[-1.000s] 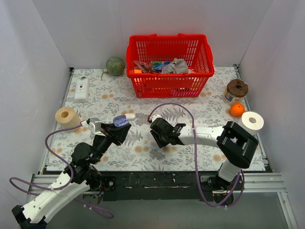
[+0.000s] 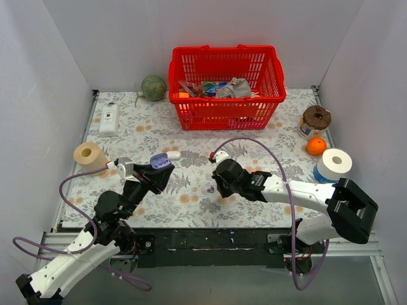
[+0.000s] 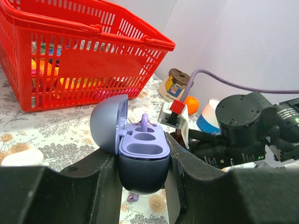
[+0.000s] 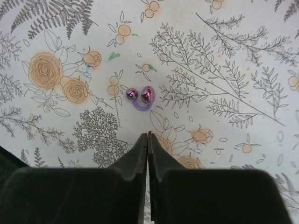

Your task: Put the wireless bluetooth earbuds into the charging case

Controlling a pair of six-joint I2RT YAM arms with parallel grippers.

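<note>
My left gripper (image 2: 160, 175) is shut on the lavender charging case (image 3: 142, 154), held upright with its lid open and slots showing. A pair of metallic purple earbuds joined by a lavender band (image 4: 147, 97) lies on the floral mat; in the top view it is a small spot (image 2: 210, 189) just left of my right gripper (image 2: 219, 184). In the right wrist view my right gripper points down a little short of the earbuds, its fingertips together with nothing visible between them.
A red basket (image 2: 226, 117) stands at the back. A white oval object (image 2: 172, 155) is beside the left gripper. Tape rolls (image 2: 334, 164), an orange (image 2: 316, 146) and a can (image 2: 311, 124) line the right side. The middle of the mat is mostly clear.
My right arm has moved to the right and slightly toward the front, uncovering the earbuds in the top view. The left arm and case have not visibly moved.
</note>
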